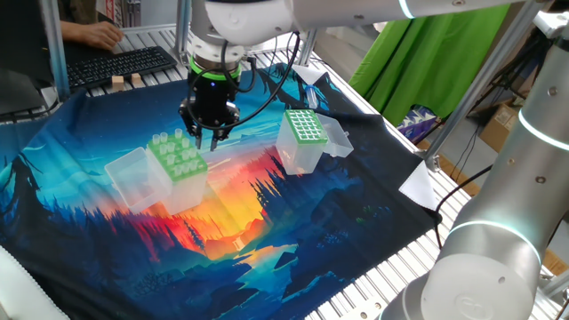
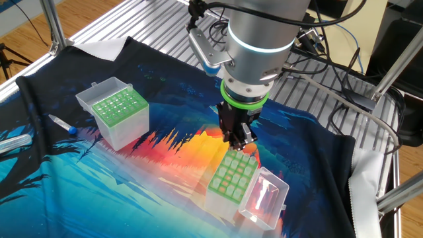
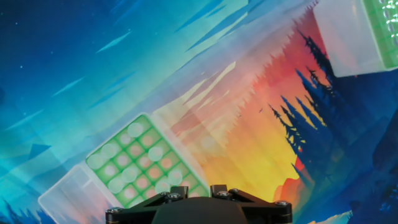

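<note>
My gripper [image 1: 205, 145] hangs in the air beside and above a box with a green grid top [image 1: 188, 171] holding several clear tube caps or tips. Its fingers stand apart with a gap, and nothing shows between them. In the wrist view the gripper sits at the bottom edge, overlapping a corner of that box's green grid [image 3: 146, 155]. A second box [image 1: 300, 156] has a green grid whose holes look empty in exterior view 1. In exterior view 2 the gripper [image 2: 239, 144] appears just behind the filled box [image 2: 225, 206].
Both boxes have open clear lids, one lid [image 2: 264, 197] beside the filled box, the other [image 2: 102, 92] behind the second. A capped pen [image 2: 63, 124] and a marker [image 2: 14, 143] lie on the printed cloth [image 2: 125, 205]. Cloth between the boxes is clear.
</note>
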